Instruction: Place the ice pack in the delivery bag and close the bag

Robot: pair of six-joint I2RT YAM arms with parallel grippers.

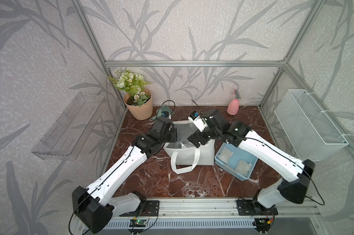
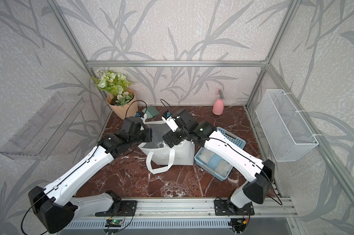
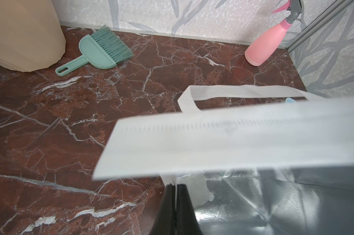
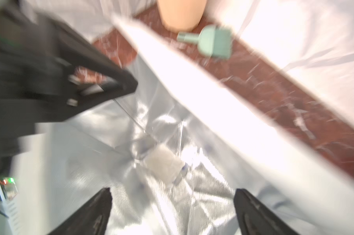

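The white delivery bag (image 1: 184, 156) with silver lining stands mid-table. An ice pack (image 4: 163, 162) lies on the bag's lining in the right wrist view. My left gripper is shut at the bag's left rim, a blurred white band just beyond it; whether it pinches the fabric is unclear. My right gripper hangs open above the bag's inside, nothing held between its fingers.
A blue basket (image 1: 235, 172) with more ice packs sits to the right. Behind are a flower pot (image 1: 139, 111), dustpan brush (image 3: 98, 52) and pink spray bottle (image 1: 233, 105). The front-left table is clear.
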